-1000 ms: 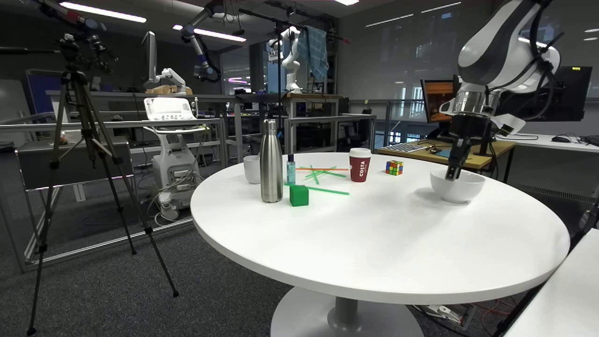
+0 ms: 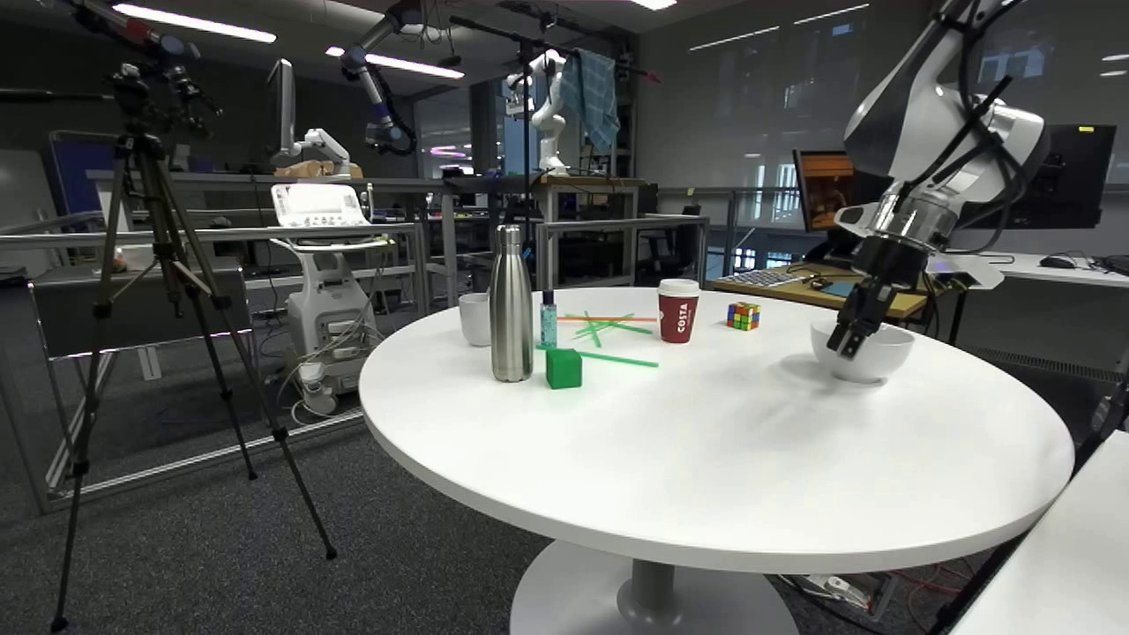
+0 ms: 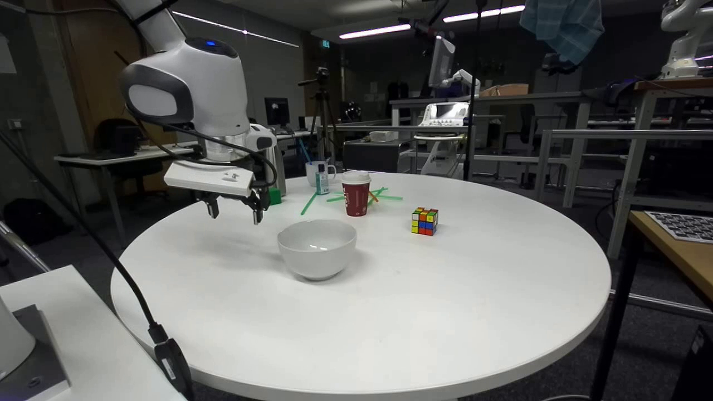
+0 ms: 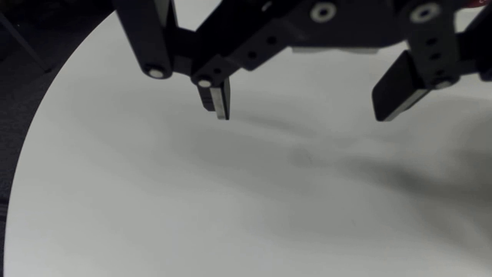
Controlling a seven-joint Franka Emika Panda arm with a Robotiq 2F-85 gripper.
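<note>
My gripper is open in the wrist view, with only bare white table below and between its fingers. In the second exterior view it hangs above the table, left of the white bowl (image 3: 317, 250) and apart from it. From the first exterior view the gripper (image 2: 847, 340) overlaps the near side of the bowl (image 2: 873, 360). To the right of the bowl, in the second exterior view, a Rubik's cube (image 3: 425, 221) rests on the table. Behind the bowl stands a red paper cup with a white lid (image 3: 356, 195).
A steel bottle (image 2: 512, 307), a green block (image 2: 563, 369), a white mug (image 2: 475, 318) and a small blue bottle (image 2: 548, 319) cluster at the table's far side from the arm. Several green strips (image 2: 619, 360) lie near them. The table's front (image 2: 720, 466) is clear.
The arm has tilted and shifted slightly. Seen from the first exterior view, the gripper is lower and a little left of where it was. The objects on the table have not moved.
</note>
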